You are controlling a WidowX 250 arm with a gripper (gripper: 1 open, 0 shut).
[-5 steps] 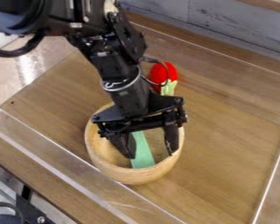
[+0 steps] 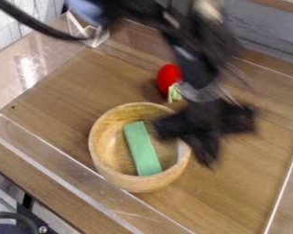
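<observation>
A wooden bowl (image 2: pixel 113 151) sits on the table with a green oblong block (image 2: pixel 142 148) lying inside it. My gripper (image 2: pixel 204 132), black and badly blurred, hangs over the right side of the bowl and to its right. Behind the bowl, partly hidden by the arm, lie a red object (image 2: pixel 168 77) and a small pale green piece beside it.
The wooden table (image 2: pixel 241 192) has clear space right of the bowl and at the left. Clear raised edging runs along its left and front sides, and a grey wall (image 2: pixel 265 37) stands at the back.
The fingers of my gripper closed but missed the green block in the bowl. My gripper has moved from inside the bowl up and to the right, uncovering the green block, which still lies in the bowl.
</observation>
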